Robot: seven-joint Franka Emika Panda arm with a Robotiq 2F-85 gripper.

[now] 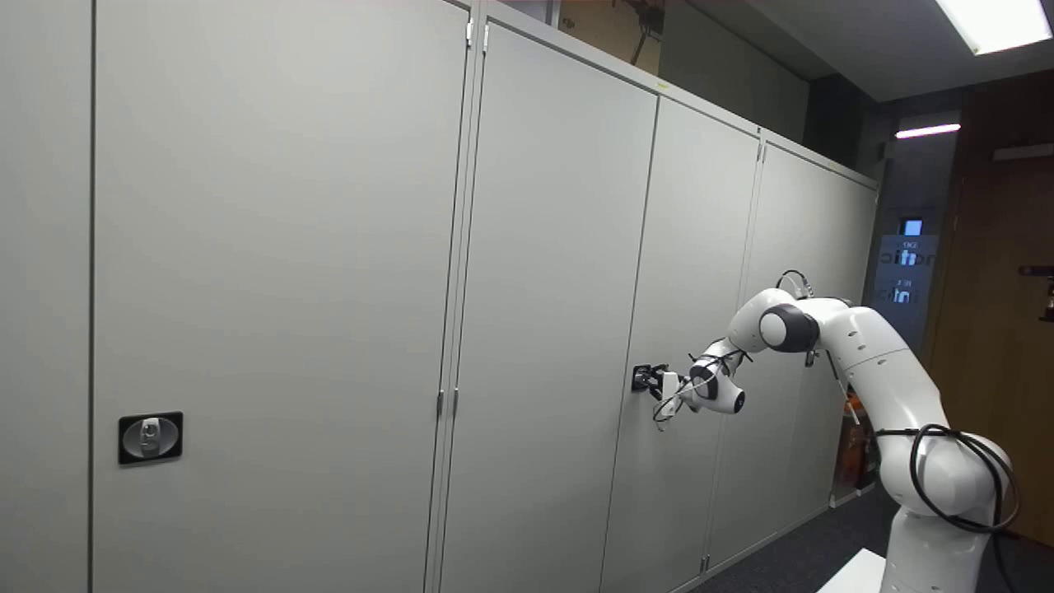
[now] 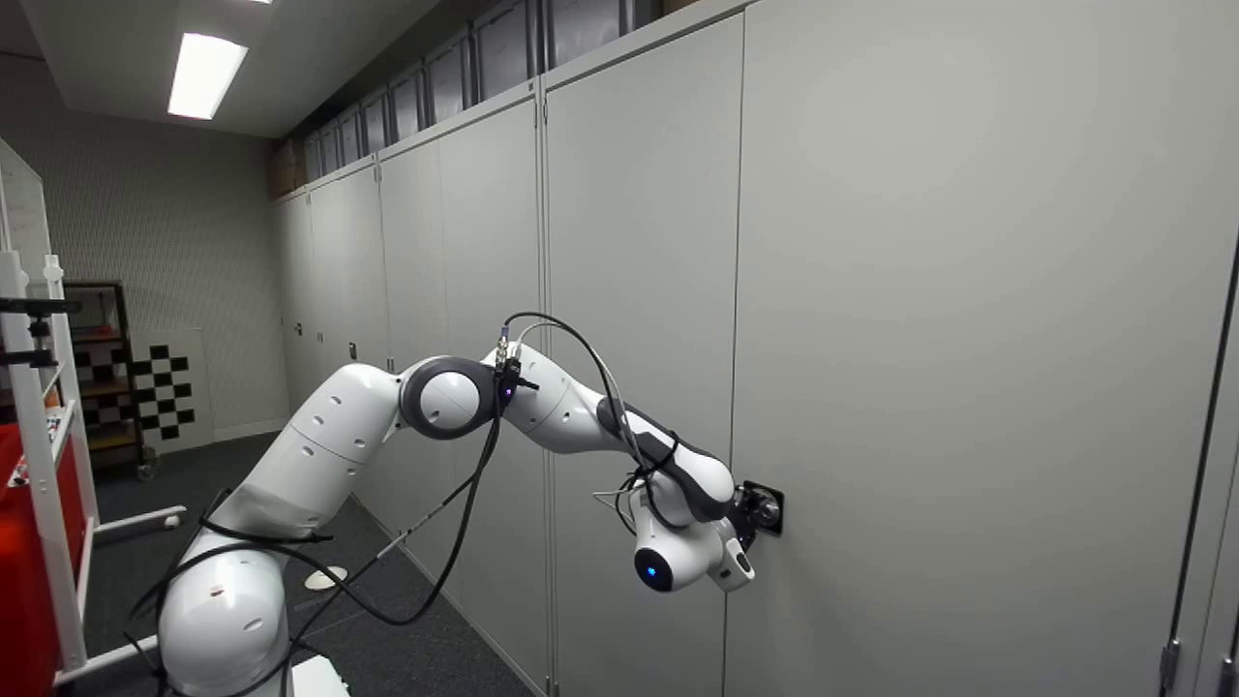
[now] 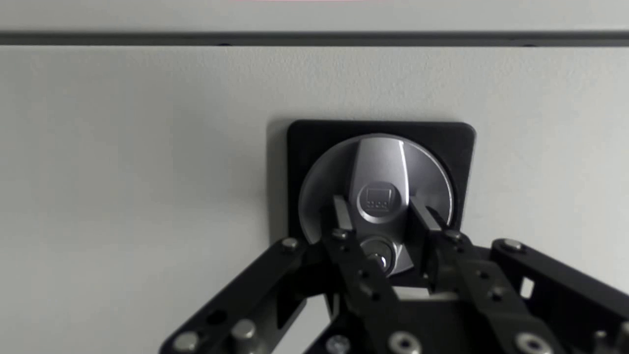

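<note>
In the wrist view a silver latch handle [image 3: 380,171] lies in a round recess on a square black plate [image 3: 306,138], fixed to a grey cabinet door [image 3: 147,177]. My gripper is shut on the handle, one fingertip [image 3: 342,213] against its left side and the other on its right. The handle's raised bar points slightly off the plate's own axis; a keyed lock sits at its lower end. In both exterior views the gripper meets the door at the black plate [image 2: 763,507], its fingers mostly hidden by the hand in the second one.
The door is flush with its neighbour, a narrow seam [image 3: 177,38] running beside the plate. Another latch [image 1: 150,436] is on a door far to the left. Cables [image 2: 465,511] hang along the arm. A white frame stand [image 2: 52,465] stands well away.
</note>
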